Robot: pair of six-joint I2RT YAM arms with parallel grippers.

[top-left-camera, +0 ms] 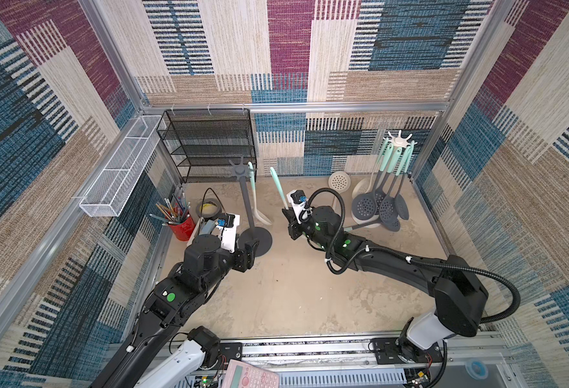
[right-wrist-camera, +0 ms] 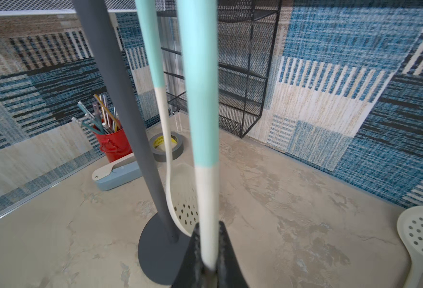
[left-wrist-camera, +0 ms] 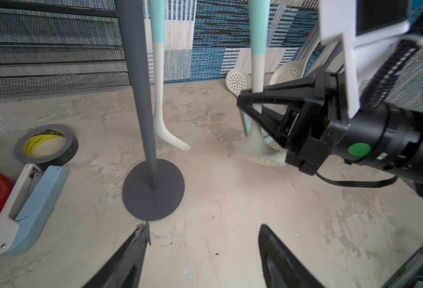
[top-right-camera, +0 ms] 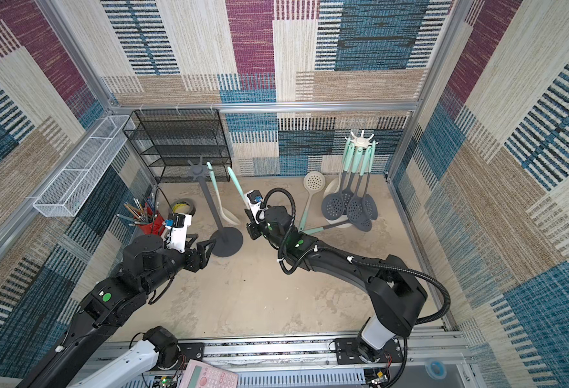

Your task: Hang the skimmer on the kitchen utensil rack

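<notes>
My right gripper point(top-left-camera: 286, 213) is shut on the handle of a skimmer point(left-wrist-camera: 258, 28), mint above and cream below, held upright; its perforated head point(left-wrist-camera: 254, 156) hangs below the fingers in the left wrist view. Just left of it stands the grey utensil rack point(top-left-camera: 245, 194) on a round base point(left-wrist-camera: 153, 204), with a cream perforated utensil point(right-wrist-camera: 182, 201) hanging from it. My left gripper point(top-left-camera: 248, 255) is open, nothing between its fingers, low in front of the rack.
A second rack point(top-left-camera: 398, 137) full of utensils stands back right, with a loose skimmer point(top-left-camera: 339, 181) beside it. Back left are a red pen cup point(top-left-camera: 181, 229), tape point(left-wrist-camera: 45, 153) and a black mesh shelf point(top-left-camera: 203, 129). The front table is clear.
</notes>
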